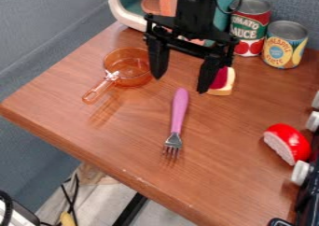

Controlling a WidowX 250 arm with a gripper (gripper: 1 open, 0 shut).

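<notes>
The black gripper (182, 63) hangs open over the upper middle of the wooden table, nothing visible between its fingers. Below it lies a fork with a pink handle (178, 110), tines toward the front edge. An orange transparent pan (126, 62) with a handle sits left of the gripper. A yellow piece with a pink-red top (222, 80) lies just right of the gripper, partly hidden by it. A red and white object (285, 142) lies at the right.
Two cans (249, 22) (284, 47) stand at the back right. A teal-white container with pink pieces (132, 6) is behind the arm. Dark equipment lines the right edge. The table's front left is clear.
</notes>
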